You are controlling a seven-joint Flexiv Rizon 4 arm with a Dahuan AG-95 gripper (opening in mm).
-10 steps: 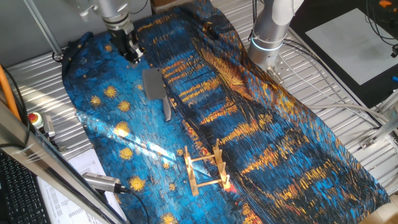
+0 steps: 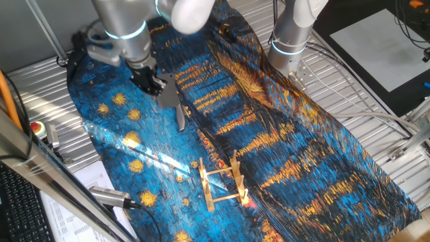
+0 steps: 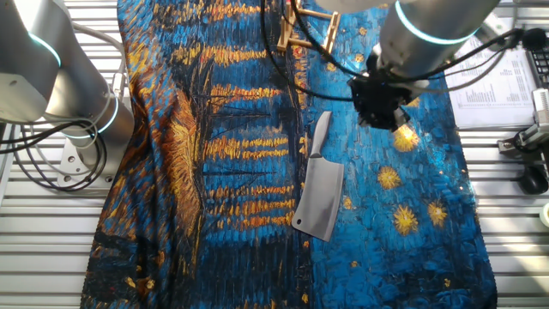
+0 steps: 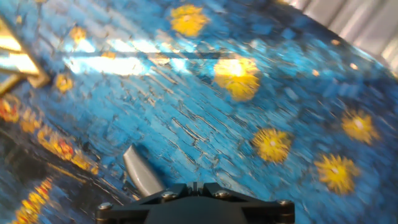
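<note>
A grey cleaver lies flat on the painted cloth, its blade [image 3: 319, 199] and handle [image 3: 321, 133] both clear in exterior view 2. Exterior view 1 has part of the blade [image 2: 170, 97] covered by my gripper [image 2: 160, 87], which hovers over the cloth. Seen from exterior view 2, the gripper [image 3: 396, 120] is off to the handle's right, apart from it. At the bottom of the wrist view, the gripper's [image 4: 194, 188] fingers meet, with nothing showing between them. The cleaver's handle [image 4: 143, 173] shows just left of them; its blade is hidden there.
A small wooden rack [image 2: 207, 190] stands on the cloth [image 2: 121, 168], away from the cleaver. My own arm [image 2: 290, 44] rises at the cloth's far edge. A metal post [image 2: 57, 181] and a laptop keyboard [image 2: 20, 215] are at the left. Blue cloth around the cleaver is bare.
My arm has come forward and lower in exterior view 1, bringing the gripper from beyond the blade to overlap its upper part. Cleaver and rack have stayed put.
</note>
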